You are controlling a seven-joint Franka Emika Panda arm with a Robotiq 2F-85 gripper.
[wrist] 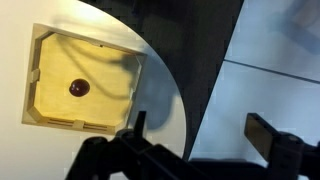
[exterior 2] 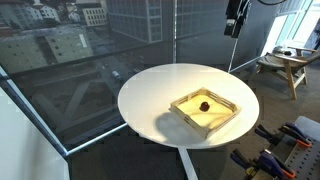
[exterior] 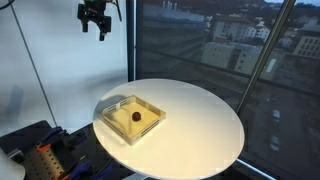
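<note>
A small dark red round object (exterior: 136,116) lies inside a shallow yellowish wooden tray (exterior: 151,128) on the white round table. From above, in the wrist view, the dark round object (wrist: 79,88) sits left of the middle of the tray's floor, clear of the walls. High above the table, off to its side, hangs my gripper (exterior: 92,36), well away from the tray. Its fingers stand apart at the bottom of the wrist view (wrist: 195,140), and nothing is between them. Exterior view 2 has the gripper (exterior 2: 233,30) at the upper right.
Most of the white round table (exterior: 200,120) is bare, with free room around the tray. Beyond its edge lies dark floor (wrist: 205,50). A wooden chair (exterior 2: 285,70) stands at the back right. Windows line the room behind the table.
</note>
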